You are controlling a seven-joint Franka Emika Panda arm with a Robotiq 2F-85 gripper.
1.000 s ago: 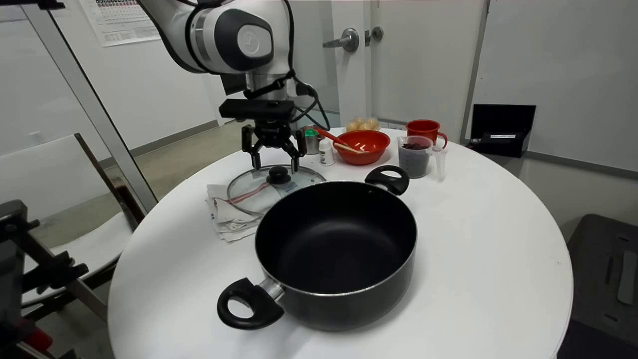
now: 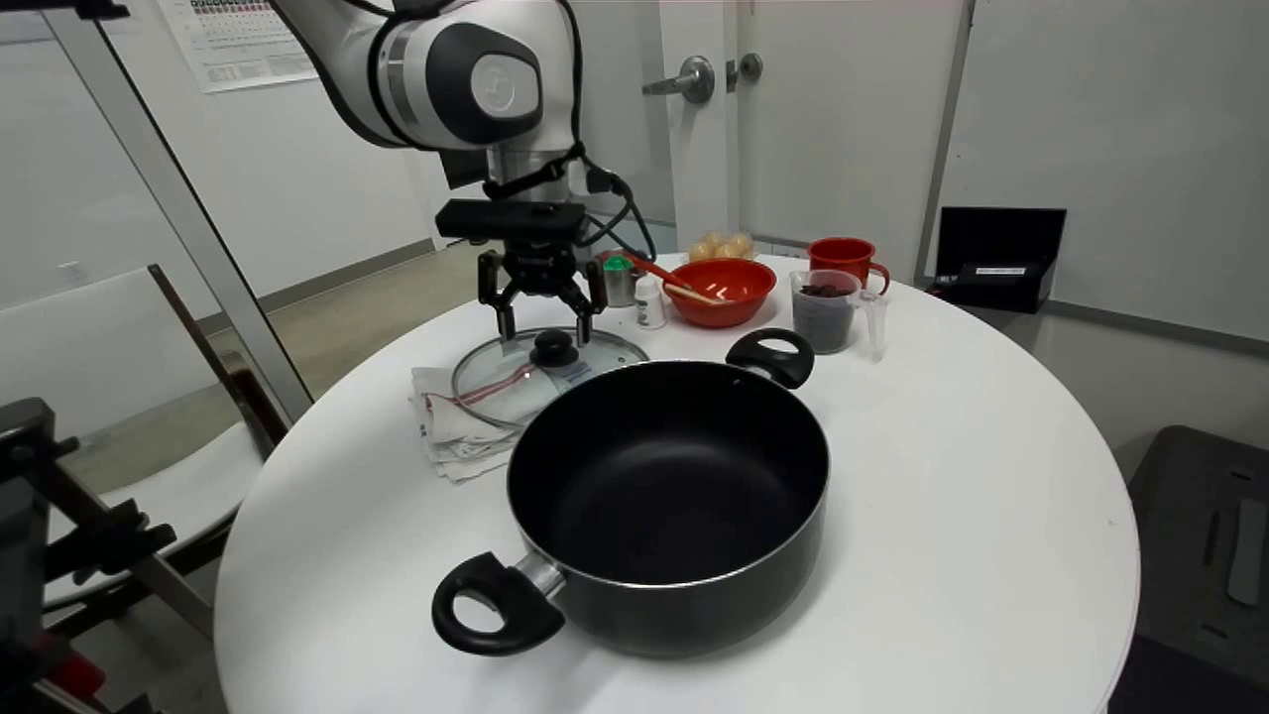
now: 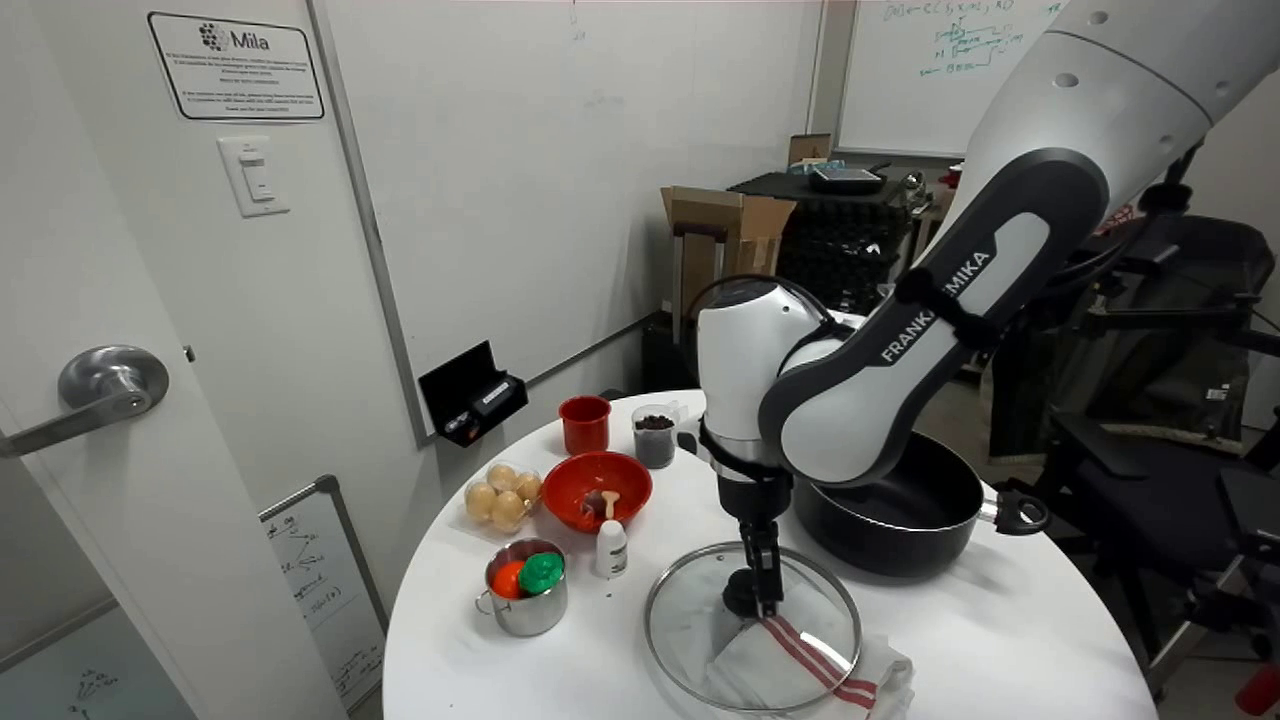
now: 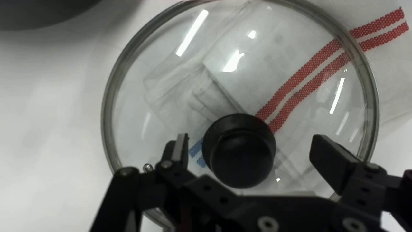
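Note:
A clear glass lid (image 4: 170, 89) with a metal rim and a round black knob (image 4: 243, 154) lies partly over a folded white cloth (image 2: 458, 434) with red stripes. My gripper is open, its fingers (image 4: 328, 158) apart on either side of the knob, with a visible gap to each in the wrist view. From exterior view 1, the fingertips come down to about the height of the knob. An empty black pot (image 2: 672, 476) with two loop handles stands uncovered beside the lid.
Behind the lid are a white bottle (image 3: 612, 548), a red bowl (image 3: 560, 494), a steel pot (image 3: 528, 610) with toy vegetables, eggs (image 3: 501, 494), a red mug (image 3: 585, 424) and a measuring cup (image 2: 823, 315). The round table's (image 2: 976, 500) right side is clear.
My gripper has come down very slightly over the lid's knob, still open. The lid, cloth and pot have not moved.

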